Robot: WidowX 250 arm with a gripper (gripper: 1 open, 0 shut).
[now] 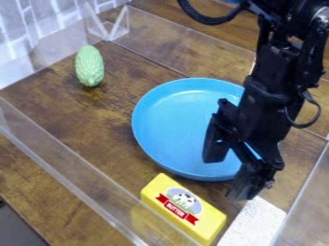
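Note:
My black gripper (237, 158) hangs low over the right part of a blue plate (174, 120), open, with no object seen between its fingers. Below it a yellow butter box (183, 207) lies at the plate's front, and a white block (255, 228) lies to the right of that box. The arm covers much of the plate's right side.
A green vegetable (88, 65) lies on the wooden table (64, 115) at the back left. Clear transparent walls edge the front and right. The left middle of the table is free.

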